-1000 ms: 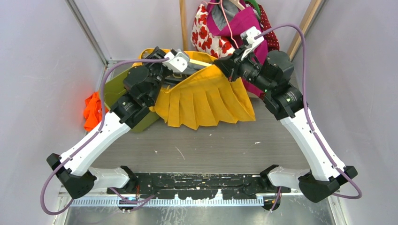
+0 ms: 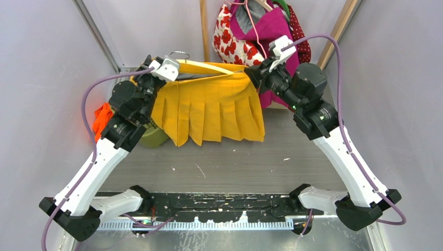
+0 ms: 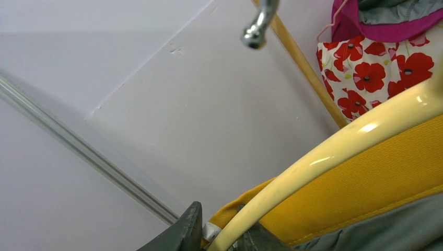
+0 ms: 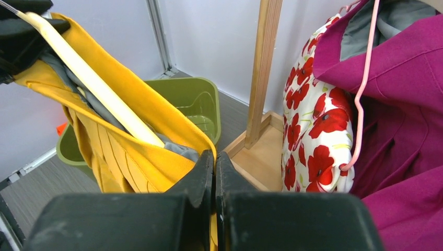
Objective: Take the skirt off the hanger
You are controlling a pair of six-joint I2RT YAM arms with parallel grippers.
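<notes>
A yellow pleated skirt (image 2: 211, 107) is stretched between my two grippers, its waist opening showing a grey lining (image 3: 376, 225). A cream hanger (image 4: 96, 81) runs through that opening, its metal hook (image 2: 179, 54) sticking up near my left gripper (image 2: 148, 61). In the left wrist view, the hanger (image 3: 334, 149) crosses in front of the fingers (image 3: 189, 230), which stand apart with the waistband's edge and the hanger's lower end among them; whether they grip is hidden. My right gripper is shut on the waistband, its far side.
Purple (image 2: 279, 29) and red-flowered clothes (image 2: 227, 39) hang at the back right, close to my right gripper, with a pink hanger (image 4: 360, 115). A green bin (image 4: 201, 99) and orange cloth (image 2: 102, 119) sit at the left. The front floor is clear.
My left gripper has moved left and drawn the skirt's waist taut and narrow. The hanger's hook has come into sight beside it. My right gripper has barely moved.
</notes>
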